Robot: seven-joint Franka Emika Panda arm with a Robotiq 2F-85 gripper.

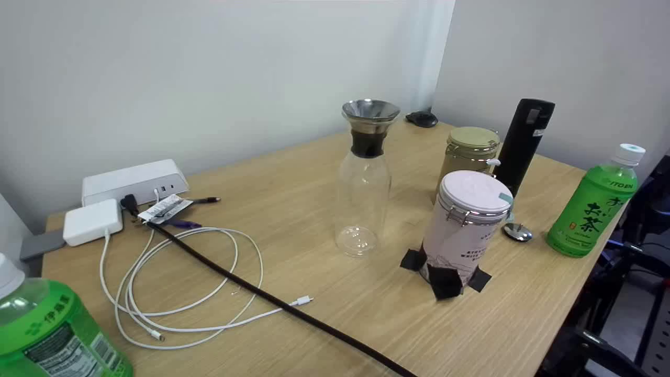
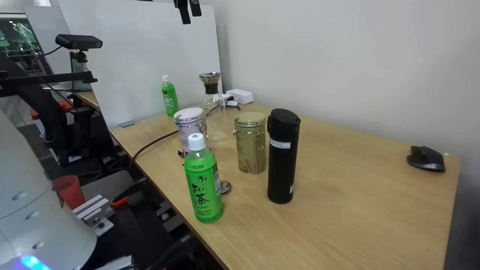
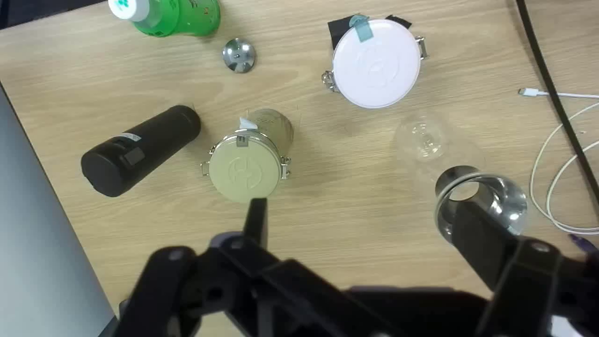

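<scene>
High over the table, my gripper stands open, its two fingers wide apart with only bare tabletop seen between them. In exterior view 2 just the fingertips (image 2: 196,8) show at the top edge; exterior view 1 does not show them. A clear glass carafe (image 1: 361,201) with a metal funnel top (image 1: 370,112) and dark collar stands upright; its mouth appears below one finger in the wrist view. Beside it is a pale pink canister (image 1: 465,239) with black tape at its base. A gold-green canister (image 2: 250,146) stands near a black flask (image 2: 282,157).
A green tea bottle (image 2: 204,184) stands near the table edge beside a small round metal lid (image 3: 239,55). Another green bottle (image 1: 56,326), white cables (image 1: 188,328), a black cable (image 1: 270,298) and a white hub (image 1: 135,182) occupy the other end. Around the mouse (image 2: 426,158) is free room.
</scene>
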